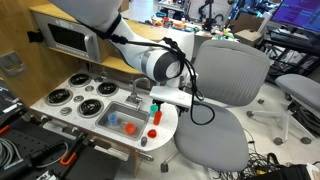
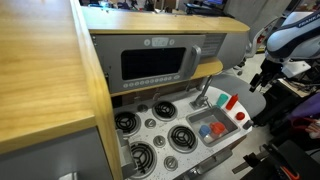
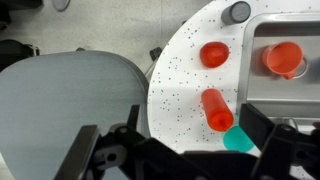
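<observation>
A red bottle (image 3: 214, 109) lies or stands on the white round-edged counter (image 3: 180, 75); from above I cannot tell which. Against its lower end sits a teal cup (image 3: 238, 139). My gripper is open above the counter, its fingers wide apart, with the bottle seen between them, nearer the right finger. Nothing is held. A small red cup (image 3: 214, 54) rests farther up the counter. In exterior view 1 the gripper (image 1: 180, 100) hovers above and to the right of the bottle (image 1: 157, 116).
Beside the counter is a metal sink (image 3: 262, 87) with an orange mug (image 3: 283, 58) in it. A blue cup (image 1: 113, 117) is also in the sink. A dark cylinder (image 3: 236, 12) stands near the counter's edge. A grey chair (image 1: 212, 140) adjoins the counter, and stove burners (image 1: 90, 107) lie beyond the sink.
</observation>
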